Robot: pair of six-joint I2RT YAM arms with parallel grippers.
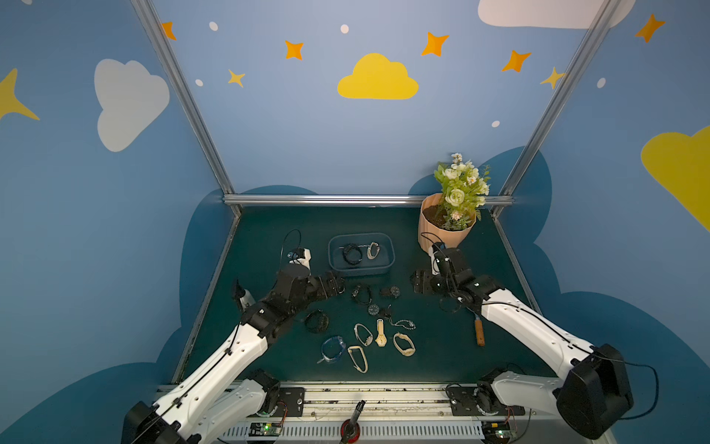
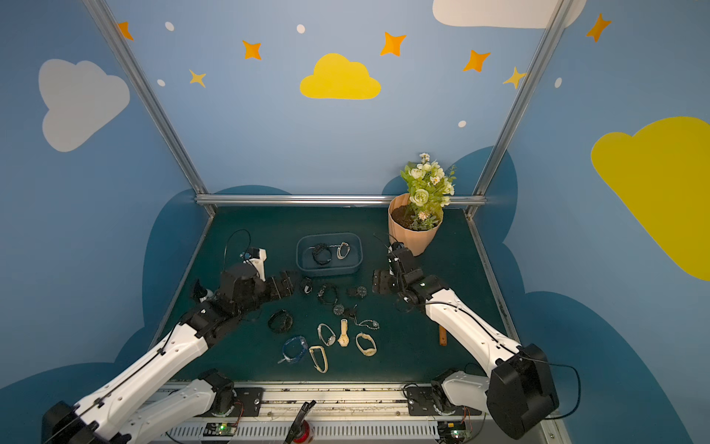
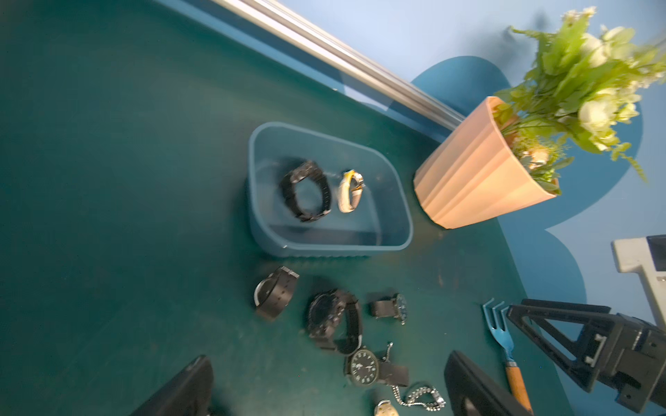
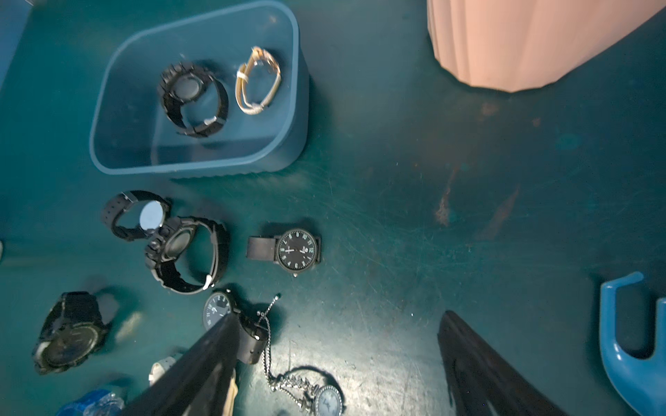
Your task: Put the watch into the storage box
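Note:
The blue storage box (image 3: pixel 326 247) stands toward the back, with a black watch (image 4: pixel 180 90) and a pale-banded watch (image 4: pixel 242 86) inside. Several watches lie loose before it, among them a small black round-faced watch (image 4: pixel 297 249), a black-strapped watch (image 3: pixel 276 292) and a larger black watch (image 3: pixel 326 319). Nearer the front lie a beige watch (image 1: pixel 381 333) and other pale bands. My left gripper is open and empty, held left of the loose watches, short of the box. Open too is my right gripper, above bare table to their right.
A pink flowerpot (image 3: pixel 478 166) with white flowers stands behind and right of the box. A blue fork with a wooden handle (image 1: pixel 479 331) lies at the right. Beneath the left arm, a dark-and-silver object (image 1: pixel 244 297) is partly hidden. The table between box and fork is clear.

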